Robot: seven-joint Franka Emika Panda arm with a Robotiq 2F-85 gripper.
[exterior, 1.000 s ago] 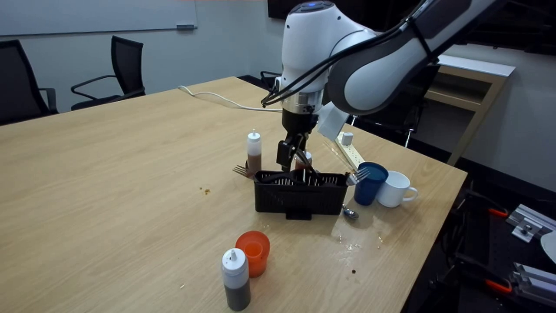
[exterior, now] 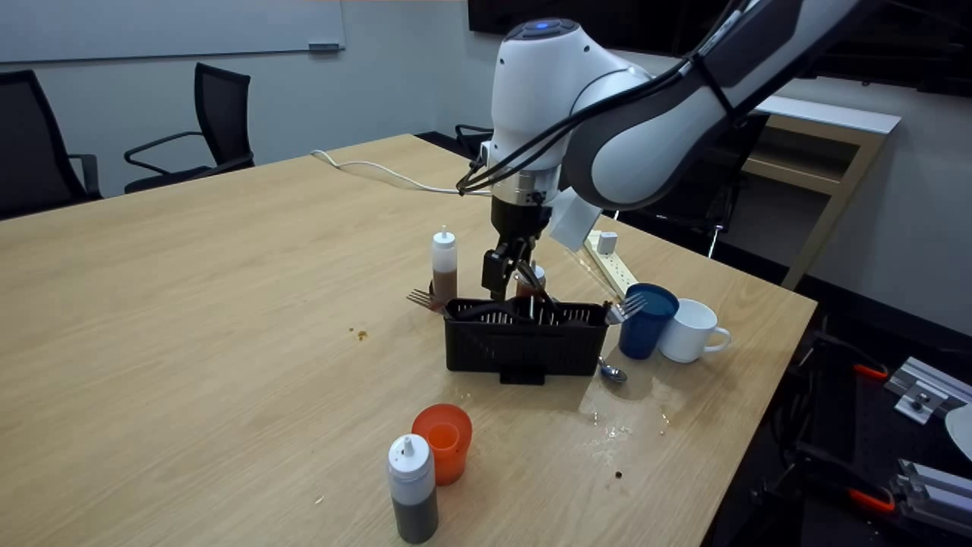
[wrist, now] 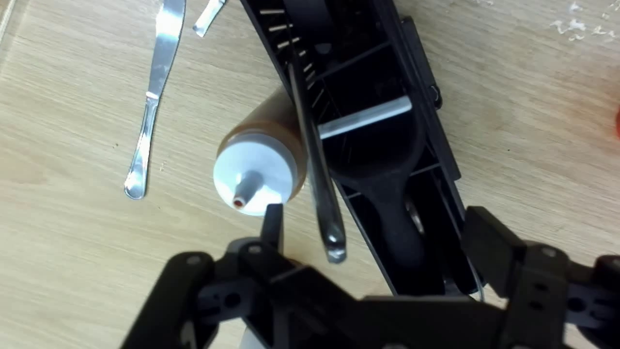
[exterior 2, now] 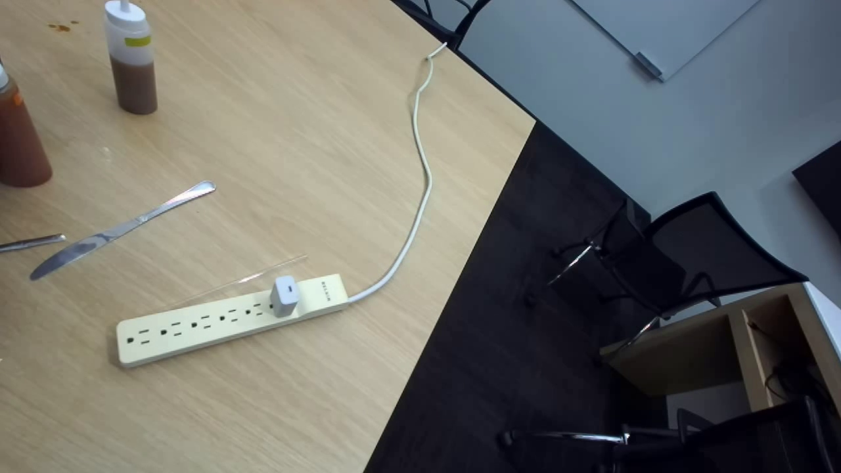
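Observation:
My gripper is open above a black utensil basket (exterior: 483, 346), its fingers (wrist: 489, 247) wide apart in the wrist view. Between and beyond them, a black-handled utensil (wrist: 390, 200) lies in the basket. A dark metal handle (wrist: 317, 168) sticks out slanting over the basket's side, near a white-capped sauce bottle (wrist: 255, 168). The left fingertip appears close to that bottle's cap; whether they touch, I cannot tell. In the first exterior view the gripper hangs just over the basket's back side, and two forks poke out at its ends.
A blue cup (exterior: 644, 324) and white mug (exterior: 690, 330) stand right of the basket. An orange cup (exterior: 444, 447) and grey-filled bottle (exterior: 412, 492) are in front. Behind lie a knife (exterior 2: 118, 231) and a power strip (exterior 2: 228, 322). The table's left side is clear.
The arm has shifted very slightly down and to the left. The basket, cups and bottles have stayed where they were.

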